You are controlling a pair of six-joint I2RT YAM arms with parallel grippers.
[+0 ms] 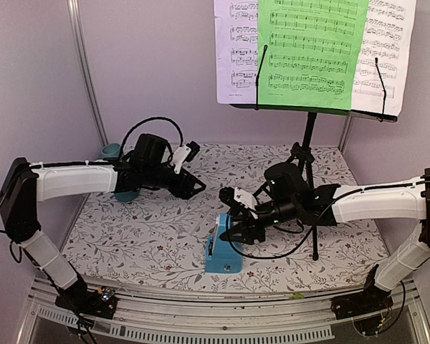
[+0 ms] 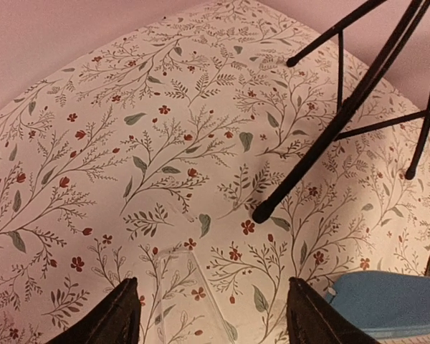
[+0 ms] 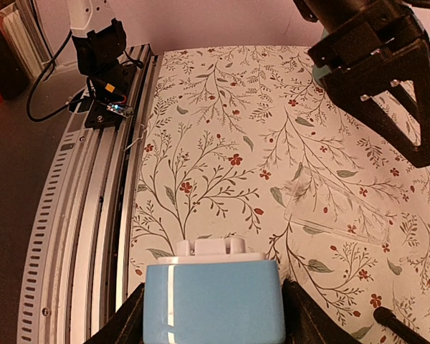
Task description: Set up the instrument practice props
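A blue metronome-like box [image 1: 223, 259] stands near the table's front edge, with my right gripper [image 1: 235, 233] shut on its upper part. In the right wrist view, the blue body [image 3: 213, 304] fills the space between the fingers. A clear plastic cover lies flat on the floral table; the right wrist view shows this clear cover [image 3: 337, 208] beyond the box. Up and left of the box hovers my left gripper [image 1: 193, 188], its fingers [image 2: 118, 315] apart with only tabletop between them. The clear cover lies below that gap.
A black music stand [image 1: 309, 136] holding white and green sheets [image 1: 312, 54] rises at the right, its legs spread on the table. A teal container [image 1: 110, 151] stands at the back left, mostly hidden by my left arm. Table space is free at the front left.
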